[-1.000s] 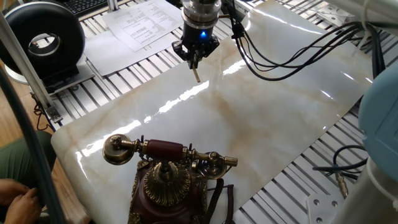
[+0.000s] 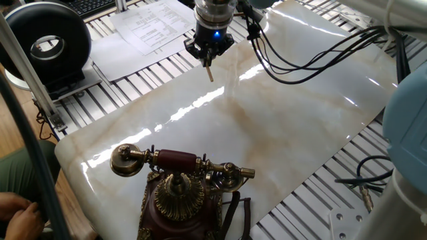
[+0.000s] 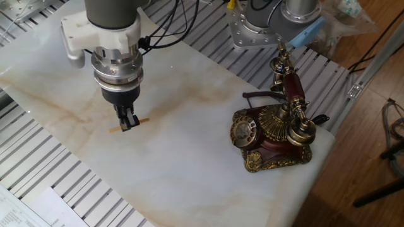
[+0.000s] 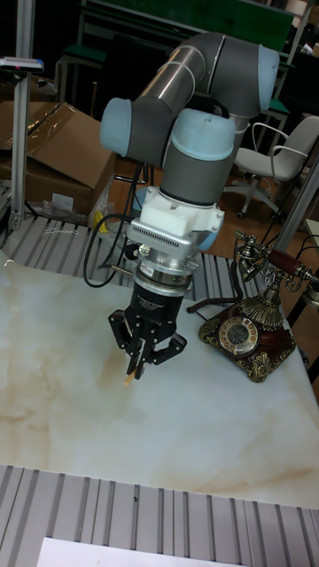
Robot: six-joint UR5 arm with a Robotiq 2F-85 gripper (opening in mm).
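My gripper [image 3: 129,125] is shut on a thin wooden stick [image 3: 144,120], which pokes out on both sides of the fingers in exterior view 2. From exterior view 1, one end of the stick [image 2: 211,73] points down toward the table from the gripper [image 2: 209,57]. Its height above the surface is hard to judge. A dark red and brass rotary telephone [image 3: 271,156] stands well apart from the gripper, its handset [image 2: 177,160] lying across the cradle. The round dial [image 4: 237,335] faces exterior view 3.
A glossy marbled sheet [image 2: 287,127] covers the slatted table, with wide clear space between gripper and telephone. Printed papers [image 2: 150,30] lie past its edge. Black cables [image 2: 313,73] hang from the arm. A person's hands [image 2: 20,217] show beside the table.
A small shift only: the stick's tip now sits a little higher in the view. The telephone has stayed put.
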